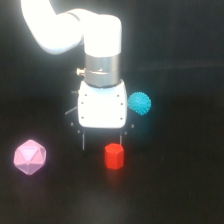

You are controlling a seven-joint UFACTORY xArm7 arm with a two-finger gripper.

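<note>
A small red block (114, 157) with a hexagonal outline rests on the dark table near the middle of the camera view. My gripper (102, 143) hangs just behind or above it, its white body on the pale arm. Its two thin fingers stand wide apart, with the red block partly between them in the picture, by the right finger. The right finger (121, 139) is close to the red block in the picture; whether they touch I cannot tell. A pink faceted ball (30, 157) lies to the left. The blue knobbly ball (139, 103) is beside the gripper's body on the right.
The dark table (170, 180) is clear on the right and in front. The three objects lie well apart. Its edges are lost in the dark background.
</note>
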